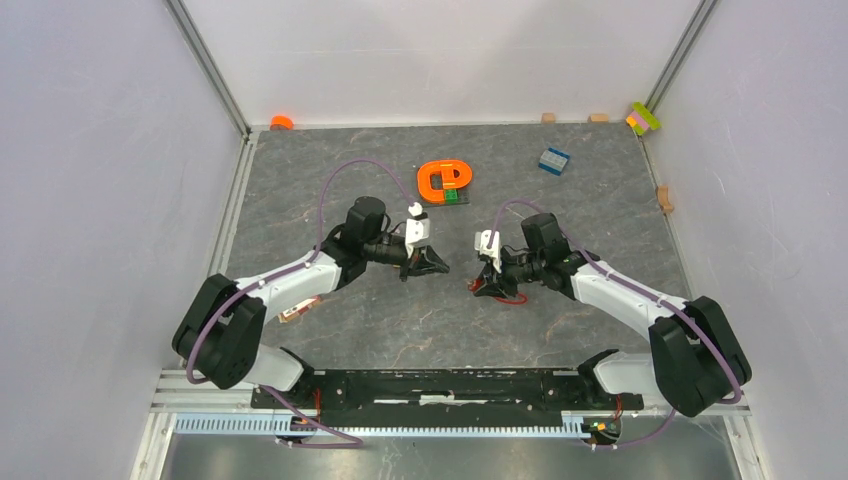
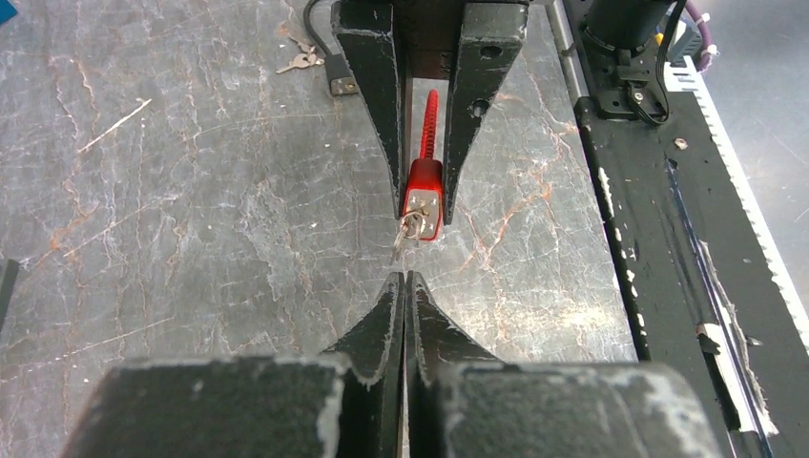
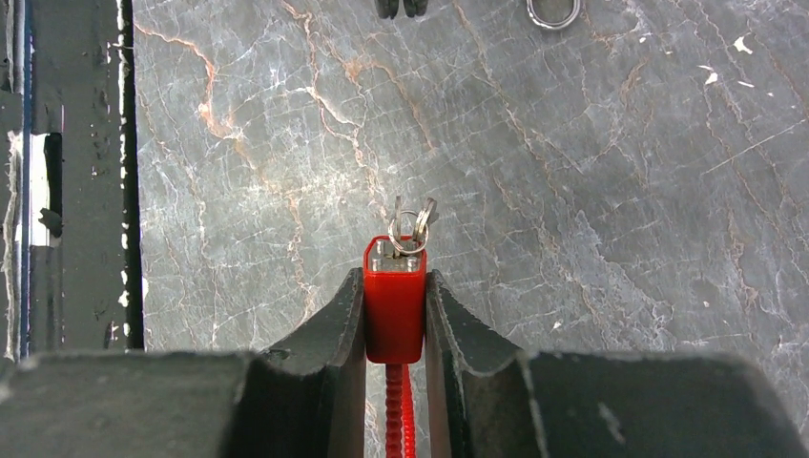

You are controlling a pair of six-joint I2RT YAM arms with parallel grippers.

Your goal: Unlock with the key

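A red lock point(image 3: 394, 310) is clamped between the fingers of my right gripper, its metal face pointing outward. From that face stand keys on a small wire ring point(image 3: 408, 232); one seems to sit in the keyhole, though its tip is hidden. The lock's red cable point(image 2: 429, 124) trails back between the fingers. Facing it from the left is my left gripper point(image 1: 444, 268), apart from the keys. Its fingertips point(image 2: 396, 281) meet in the left wrist view, and nothing shows between them.
Behind the right gripper, a dark lock point(image 2: 341, 74) and loose keys point(image 2: 303, 59) lie on the table. An orange object point(image 1: 428, 182) and a blue block point(image 1: 553, 160) are farther back. Bare table lies in front of the grippers.
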